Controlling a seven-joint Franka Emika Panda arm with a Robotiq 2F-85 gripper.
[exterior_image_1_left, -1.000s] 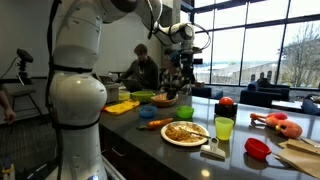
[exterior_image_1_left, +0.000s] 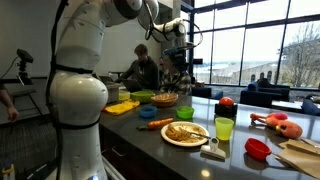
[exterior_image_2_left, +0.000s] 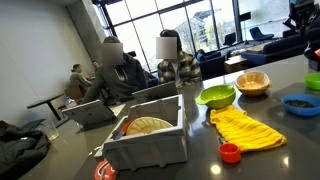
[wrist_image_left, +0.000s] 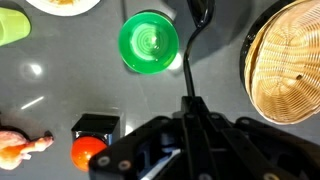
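Observation:
My gripper is shut on the thin handle of a black utensil (wrist_image_left: 188, 76). The utensil runs upward in the wrist view and widens at the top edge, where its end is cut off, so I cannot tell its exact kind. Below it, apart, is a green bowl (wrist_image_left: 148, 42), with a round wicker basket (wrist_image_left: 288, 62) on the other side. In exterior view 1 the gripper (exterior_image_1_left: 178, 72) hangs high above the table, small and dark, over the region of the basket (exterior_image_1_left: 165, 101) and the green bowl (exterior_image_1_left: 184, 113).
A plate of food (exterior_image_1_left: 185, 140), a yellow-green cup (exterior_image_1_left: 224, 129), a red bowl (exterior_image_1_left: 257, 149) and a black box with a red top (exterior_image_1_left: 225, 108) stand nearer or to the right. A yellow cloth (exterior_image_2_left: 247, 130) and grey bin (exterior_image_2_left: 147, 145) lie farther off. People sit behind.
The arm's far end and gripper have shifted slightly to the left in exterior view 1. Objects on the table have kept their places.

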